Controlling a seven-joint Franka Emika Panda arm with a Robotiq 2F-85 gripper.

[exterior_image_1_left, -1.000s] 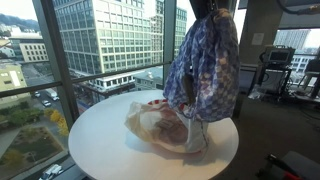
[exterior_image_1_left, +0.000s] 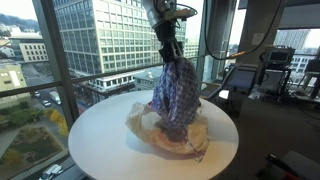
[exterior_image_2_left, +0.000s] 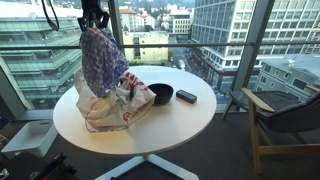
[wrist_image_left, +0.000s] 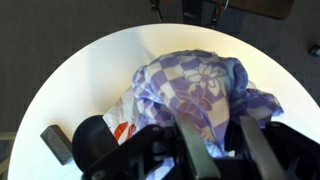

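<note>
A blue and white checkered cloth [exterior_image_1_left: 177, 92] hangs from my gripper [exterior_image_1_left: 172, 57], which is shut on its upper end. In the second exterior view the cloth [exterior_image_2_left: 103, 65] drapes down to a crumpled plastic bag [exterior_image_2_left: 108, 106] on the round white table [exterior_image_2_left: 190, 112]. The cloth's lower part covers some of the bag; whether it lies inside or over it I cannot tell. From the wrist, the cloth [wrist_image_left: 200, 88] spreads below my gripper, and the red-printed edge of the bag [wrist_image_left: 123, 128] shows beside it.
A black bowl [exterior_image_2_left: 161, 93] stands beside the bag, with a dark rectangular object [exterior_image_2_left: 186, 96] a little farther off. The table's front is bare. A wooden armchair [exterior_image_2_left: 275, 110] stands apart from the table.
The cloth, held by my gripper, has moved left in the first exterior view, from the bag's right side to above it. It now hangs narrower, and the bag has stayed put.
</note>
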